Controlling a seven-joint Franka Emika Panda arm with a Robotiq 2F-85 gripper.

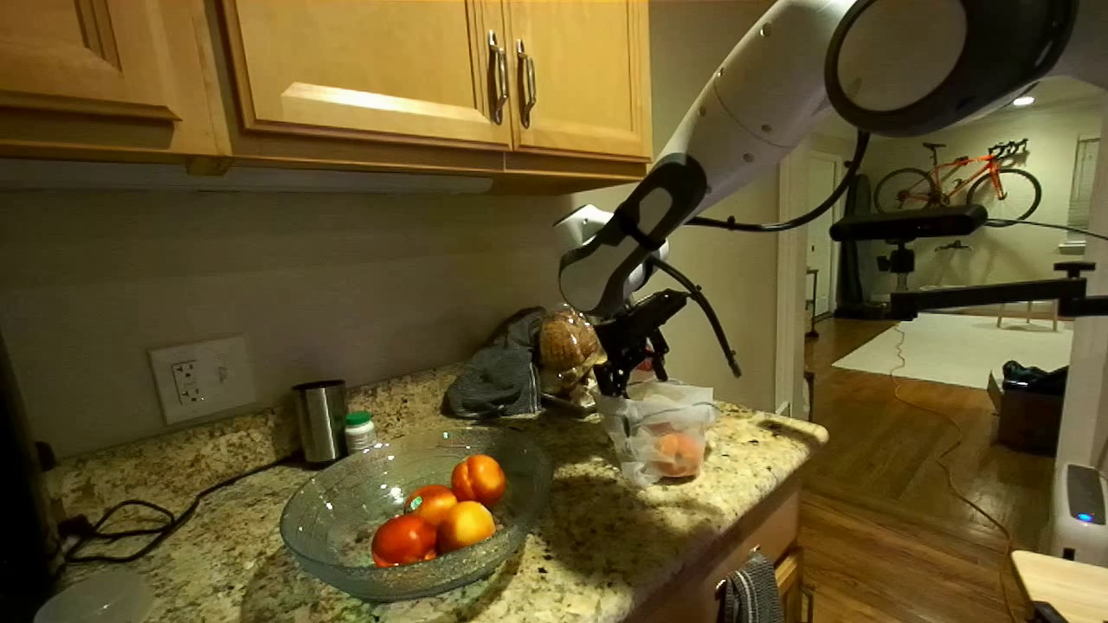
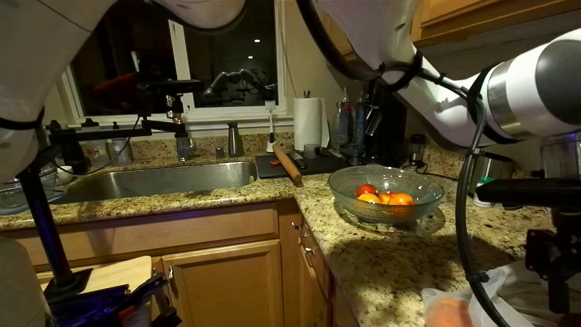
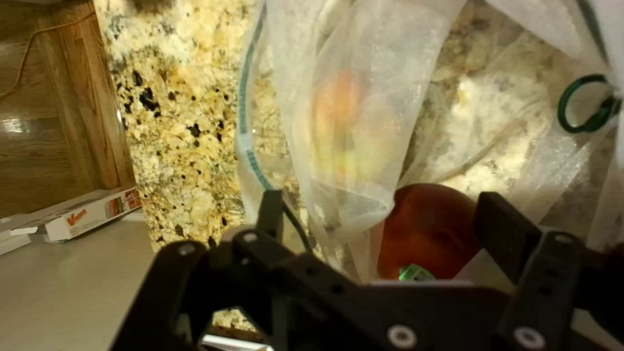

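My gripper is open over the translucent bag at the counter's end. In the wrist view a dark red fruit with a green sticker lies between the fingers, nearer the right one, and neither finger visibly grips it. Another fruit, orange to yellow, shows blurred through the plastic. From exterior view 1, the bag stands on the granite with an orange fruit low inside, and the fingertips reach its top. A glass bowl holds several red and orange fruits.
Behind the bag sit a grey cloth and a wrapped loaf. A steel cup and a green-capped bottle stand behind the bowl. Bare counter separates bowl and bag. The cabinet overhangs the counter.
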